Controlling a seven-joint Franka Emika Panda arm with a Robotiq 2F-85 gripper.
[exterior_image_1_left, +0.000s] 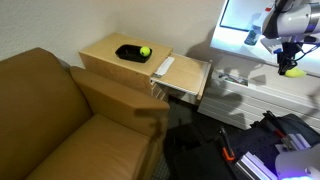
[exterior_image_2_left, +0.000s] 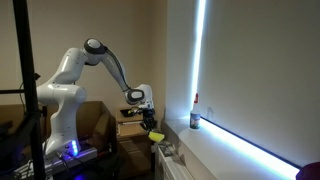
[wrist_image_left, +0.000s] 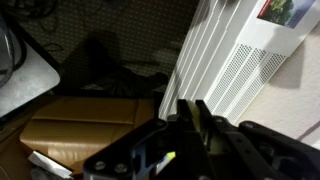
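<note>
A flat yellow-green item, perhaps a sponge or cloth, is at my gripper on the far right of exterior view 1. In exterior view 2 the same yellow-green item hangs beneath the wrist, beside the white ledge. The wrist view shows my gripper shut, with a sliver of yellowish material between its dark fingers; most of the item is hidden there by the gripper body. It appears held off the floor, close to the white radiator.
A bottle stands on the window sill. On the wooden cabinet a black tray sits with a green ball; below is an open drawer. The brown sofa fills the left.
</note>
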